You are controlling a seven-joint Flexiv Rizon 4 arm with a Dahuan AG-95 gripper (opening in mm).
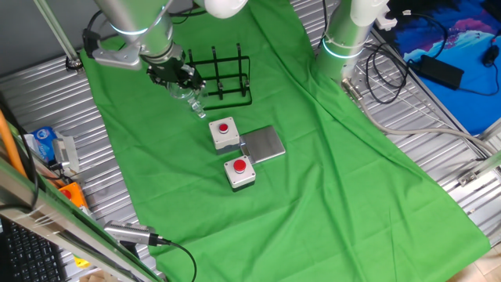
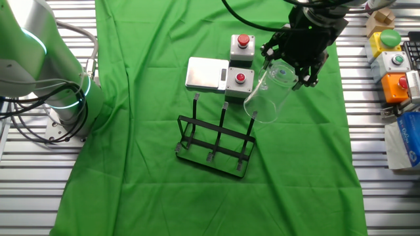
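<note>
A clear glass mug (image 2: 266, 101) is at the end of my black gripper (image 2: 287, 65), whose fingers reach around both sides of it. They appear shut on it, though the contact is hard to make out. In exterior view 1 the mug (image 1: 186, 93) shows faintly below the gripper (image 1: 177, 80), with its handle toward the button boxes. Near it stands a black wire rack (image 2: 213, 147) with several upright prongs, none bearing anything. Whether the mug touches the cloth cannot be told.
Two white boxes with red buttons (image 1: 224, 135) (image 1: 239, 171) stand beside a flat silver-topped scale (image 1: 264, 144). Green cloth (image 1: 344, 211) lies bare over much of the table. My arm's base (image 1: 344, 51) rises at the back.
</note>
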